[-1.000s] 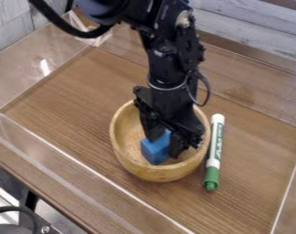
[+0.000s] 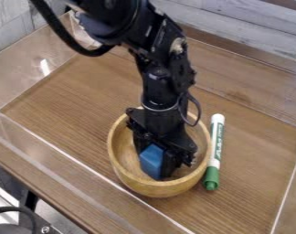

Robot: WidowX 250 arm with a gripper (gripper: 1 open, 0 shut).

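Note:
My black gripper (image 2: pixel 161 137) reaches down from the top of the view into a round wooden bowl (image 2: pixel 129 175) on the tabletop. Its fingers are around a blue block (image 2: pixel 152 160) inside the bowl. The block is partly hidden, and I cannot tell whether the fingers are closed on it.
A green and white marker (image 2: pixel 216 146) lies just right of the bowl. The wooden table (image 2: pixel 65 101) is bare to the left and at the right. A pale plank wall stands at the back, and a black cable is at the lower left.
The gripper has moved lower into the bowl, and its fingers now cover more of the blue block.

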